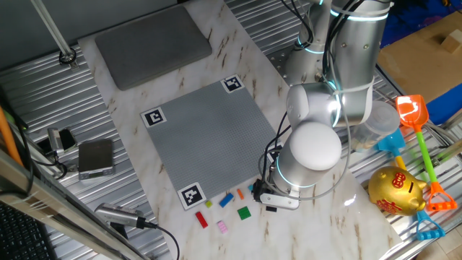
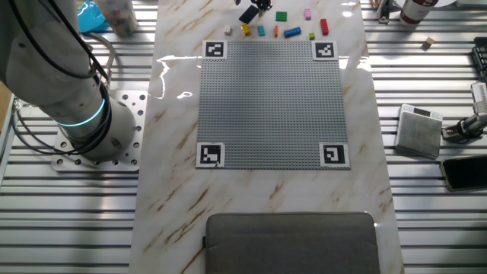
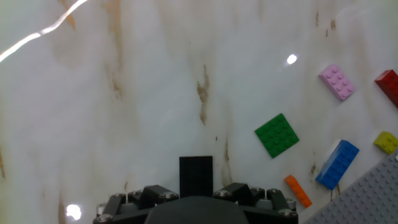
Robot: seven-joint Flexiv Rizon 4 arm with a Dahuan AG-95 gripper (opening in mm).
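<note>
My gripper reaches in at the bottom of the wrist view, its black links spread on both sides; its fingertips do not show clearly. A flat black piece (image 3: 196, 174) juts out between the links. In exterior view 2 part of the dark gripper (image 2: 261, 7) shows at the top edge, above the row of bricks. Right of it in the wrist view lie a green brick (image 3: 277, 135), an orange brick (image 3: 298, 191), a blue brick (image 3: 337, 164), a pink brick (image 3: 336, 82), a red brick (image 3: 389, 85) and a lime brick (image 3: 387, 142).
The grey baseplate (image 2: 274, 99), with a marker at each corner, is bare. Near its edge sit a yellow brick (image 2: 246, 30), a teal brick (image 2: 261, 30) and a pale brick (image 2: 228, 30). A grey case (image 1: 153, 45) lies at the table's far end. A gold piggy bank (image 1: 396, 191) stands off the table.
</note>
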